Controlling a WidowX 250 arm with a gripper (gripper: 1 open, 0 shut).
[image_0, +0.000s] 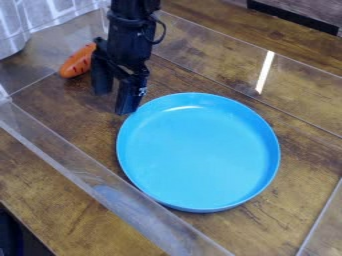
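Note:
My black gripper hangs at the upper left of the view, pointing down over the wooden surface with its fingers apart and nothing visible between them. An orange carrot-like object lies just to its left, apart from the fingers. A large blue plate sits to the lower right of the gripper, near its right finger.
A clear plastic wall or edge runs along the left and bottom left, with crumpled white material at the top left corner. Bare wood is free at the upper right.

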